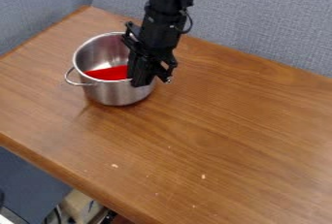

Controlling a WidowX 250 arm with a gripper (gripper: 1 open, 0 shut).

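Note:
A steel pot [111, 92] with side handles stands on the wooden table [220, 141], left of centre, with something red [107, 73] inside it. My black gripper [150, 65] reaches down at the pot's right side, over its rim; its fingertips are dark and partly overlap the pot, so whether they touch it is unclear. Nothing clearly shows between the fingers, and it appears shut.
The table is clear to the right and in front of the pot. Grey padded walls [273, 34] bound the back and left. Cables show past the table's front-left edge.

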